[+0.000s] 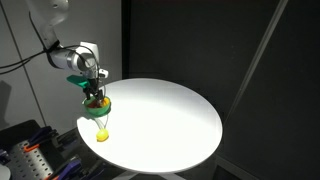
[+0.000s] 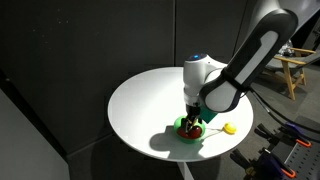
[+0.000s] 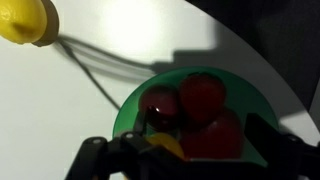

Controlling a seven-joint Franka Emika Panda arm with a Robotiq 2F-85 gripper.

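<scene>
A green bowl (image 3: 258, 98) sits near the table's edge with several red fruits (image 3: 205, 97) and an orange-yellow fruit (image 3: 166, 145) in it. My gripper is over the bowl, its fingers apart, with a dark finger (image 3: 268, 138) at the right side of the wrist view. The orange-yellow fruit is close to the left finger, which covers part of it. In exterior view 2, the gripper (image 2: 191, 124) reaches down to the bowl (image 2: 180, 127), so its fingertips are hard to make out there.
Apart from the bowl, a yellow lemon-like fruit (image 1: 102, 135) lies on the white round table (image 1: 165, 115), near its front edge. Most of the tabletop is bare. A wooden chair (image 2: 290, 70) stands in the background.
</scene>
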